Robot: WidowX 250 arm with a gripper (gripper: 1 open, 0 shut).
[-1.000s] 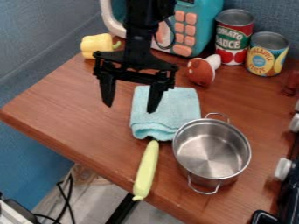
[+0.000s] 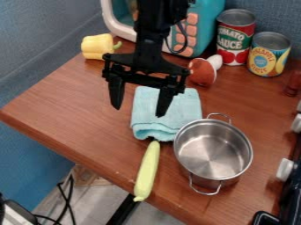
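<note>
The black gripper [image 2: 141, 95] hangs open over the table, left of centre, its two fingers spread with nothing visible between them, above and beside a folded light-blue cloth [image 2: 167, 119]. In front lie a yellow-green corn cob [image 2: 147, 170] and a steel pot [image 2: 213, 154] with two handles. Behind the gripper are a red-and-white object [image 2: 203, 72] and a yellow object [image 2: 98, 47] at the back left.
A tomato sauce can [image 2: 235, 42], a yellow-and-blue can [image 2: 268, 57] and a teal toy appliance [image 2: 206, 22] stand at the back. A black stove-like item is at the right edge. The table's left part [image 2: 70, 114] is otherwise clear.
The gripper has moved slightly to the right over the last second. The objects on the table look unmoved.
</note>
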